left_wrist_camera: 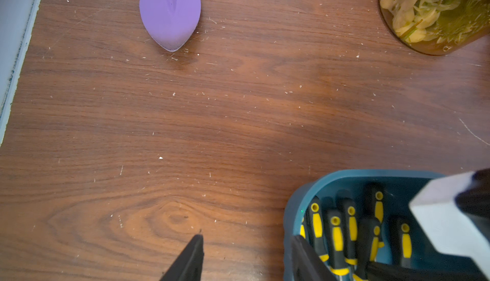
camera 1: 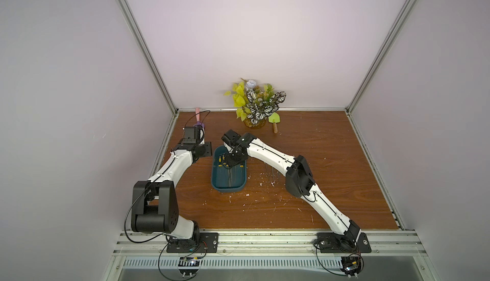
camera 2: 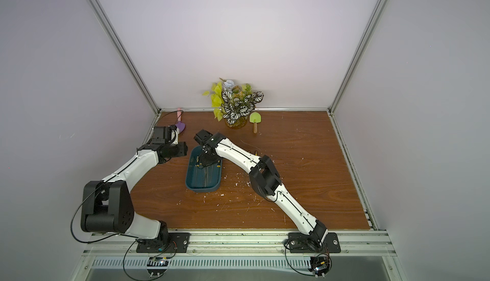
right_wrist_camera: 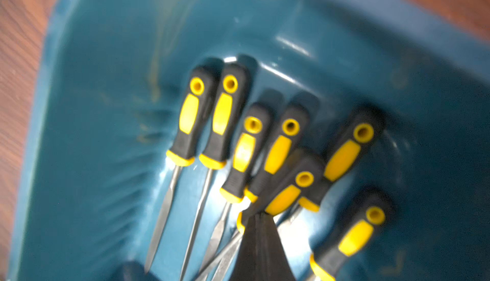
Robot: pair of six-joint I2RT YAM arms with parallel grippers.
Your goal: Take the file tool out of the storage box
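Several files with black-and-yellow handles lie inside the teal storage box (right_wrist_camera: 76,128). In the right wrist view their thin metal blades point toward the bottom. Over the box, my right gripper is shut, with nothing visible between its fingers. Its tips overlap the lower end of one slanted file handle (right_wrist_camera: 284,199); whether they touch it I cannot tell. One separate file (right_wrist_camera: 355,237) lies to the right of that handle. My left gripper is open and empty, left of the box, its right finger (left_wrist_camera: 307,260) overlapping the box's edge in the left wrist view.
A purple shovel (left_wrist_camera: 171,15) lies at the back left. Behind the box stand a vase of flowers (camera 1: 255,102) and a green shovel (camera 1: 274,119). The right arm (camera 1: 273,156) reaches across the table to the box. The table's right side is clear.
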